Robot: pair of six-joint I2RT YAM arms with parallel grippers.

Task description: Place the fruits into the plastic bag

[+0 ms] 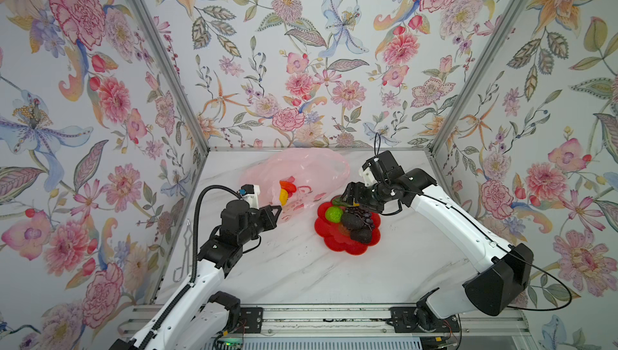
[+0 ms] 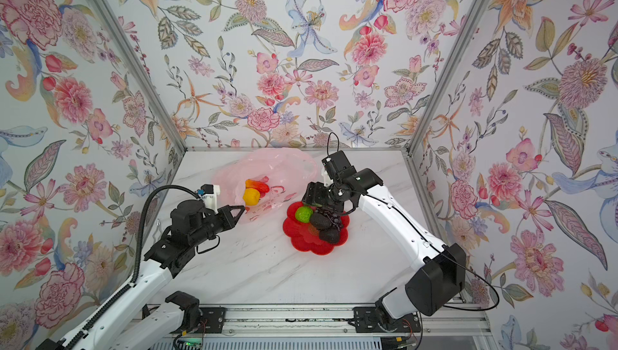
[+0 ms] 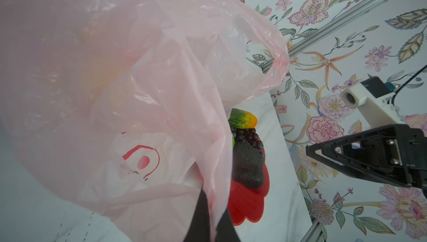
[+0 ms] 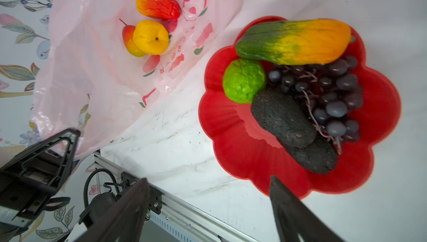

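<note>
The pink plastic bag (image 1: 309,163) spreads over the back of the table with its mouth toward me. Inside it lie a yellow fruit (image 4: 151,37), a red one (image 4: 158,7) and a red-yellow one (image 4: 129,41). My left gripper is shut on a fold of the bag's edge. In the red flower-shaped bowl (image 4: 231,146) are a green-yellow papaya (image 4: 293,41), a green fruit (image 4: 243,81), dark grapes (image 4: 335,108) and two dark avocados (image 4: 282,117). Above the bowl hangs my right gripper, its fingers apart and nothing between them.
Bare marble table (image 1: 296,266) lies in front of the bowl and between the arms. Metal tongs (image 1: 185,250) rest at the left edge. Patterned walls close off the back and both sides.
</note>
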